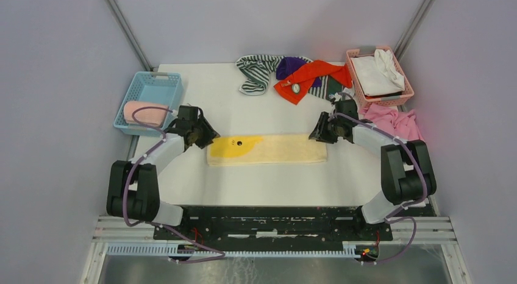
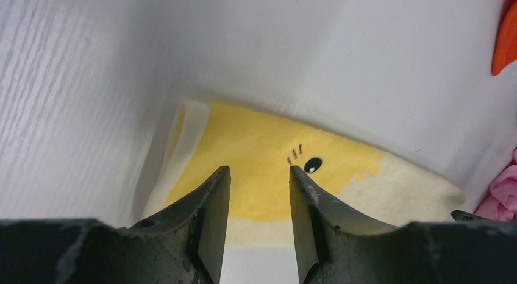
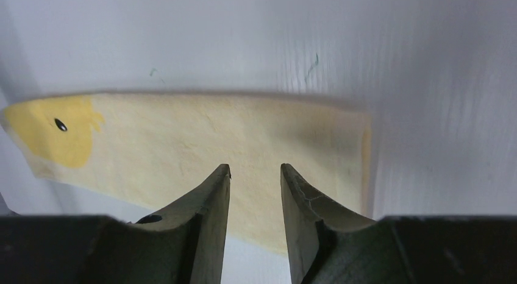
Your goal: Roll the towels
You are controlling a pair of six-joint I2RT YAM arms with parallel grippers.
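Note:
A folded cream towel (image 1: pixel 286 149) with a yellow patch and a small face lies as a long strip across the table's middle. Over its left end hovers my left gripper (image 1: pixel 213 139), fingers (image 2: pixel 210 217) apart and the towel's yellow patch and cream edge below them. In the left wrist view the towel's end edge (image 2: pixel 190 134) shows as a pale folded rim. My right gripper (image 1: pixel 316 139) is above the plain right end. Its fingers (image 3: pixel 207 217) stand apart, with bare towel (image 3: pixel 256 150) visible between and beyond them. Nothing is held by either gripper.
A blue basket (image 1: pixel 177 92) with a rolled peach towel (image 1: pixel 146 113) sits at the left. Striped, purple and red towels (image 1: pixel 317 74) lie at the back. A pink basket (image 1: pixel 408 83) and a pink towel (image 1: pixel 393 120) are at the right. The front table strip is clear.

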